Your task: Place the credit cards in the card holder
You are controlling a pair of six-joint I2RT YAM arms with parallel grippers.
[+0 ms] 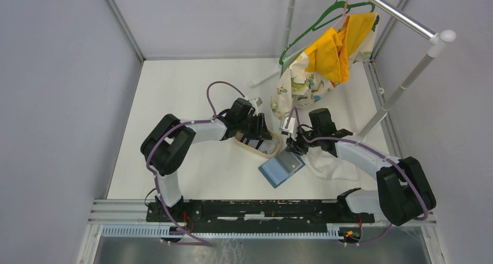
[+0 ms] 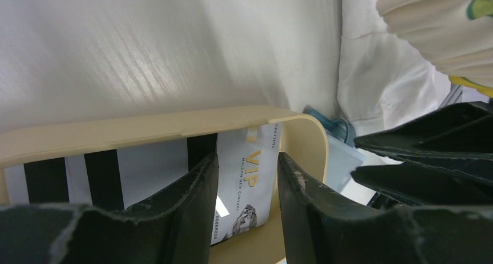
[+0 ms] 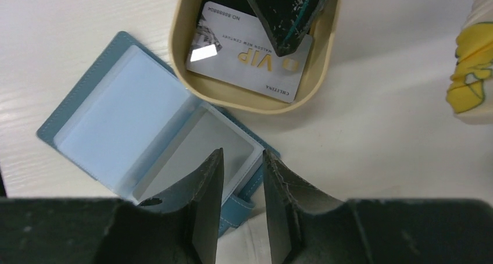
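Note:
Several silver cards lie in a beige oval tray; the end one is a silver VIP card, its printed face up. My left gripper is part open over that card, with nothing held between its fingers. The blue card holder lies unfolded on the table beside the tray, its clear pockets facing up. Above its far corner stands my right gripper, its fingers spread a little and empty. The right fingers also show close to the tray's end in the left wrist view.
White cloth lies under the right arm. A patterned cloth and a yellow cloth hang from a rack at the back right. The left half of the table is bare.

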